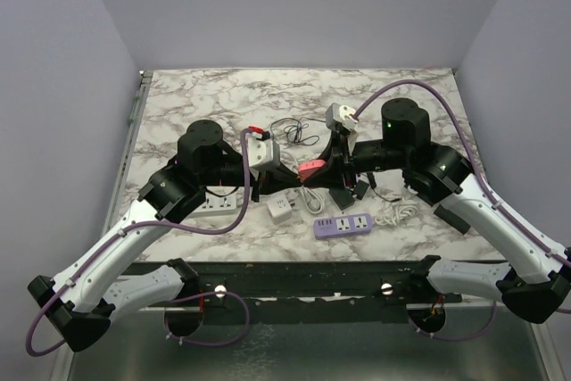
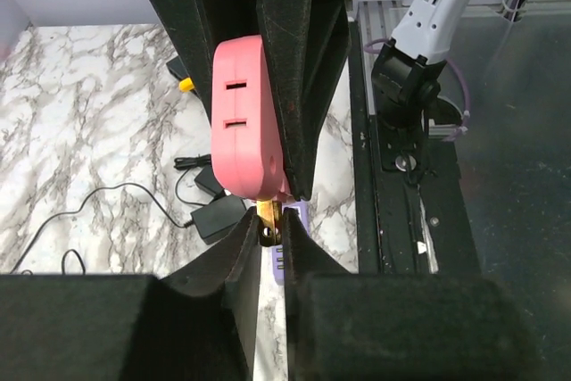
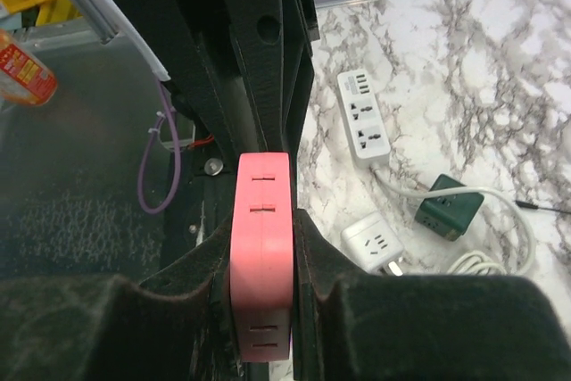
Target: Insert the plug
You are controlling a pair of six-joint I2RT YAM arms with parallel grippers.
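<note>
A pink plug block (image 1: pixel 311 169) with slots in its face is held above the table, with my right gripper shut on it. The black right fingers (image 2: pixel 284 78) clasp its sides. From the block's lower end a brass prong (image 2: pixel 267 211) sticks out. My left gripper is shut at that end, its fingertips flanking the thin prong. Below lie a purple power strip (image 1: pixel 343 226) at the front and a white power strip (image 3: pixel 364 118) at the left, with empty sockets showing in both.
A white plug block (image 1: pixel 280 207), a green block (image 3: pixel 449 207) and coiled white cable (image 1: pixel 396 213) lie close by. Black adapters (image 2: pixel 219 219) and a loose black cable (image 1: pixel 295 130) are farther back. Bare marble (image 1: pixel 205 95) stretches across the back left.
</note>
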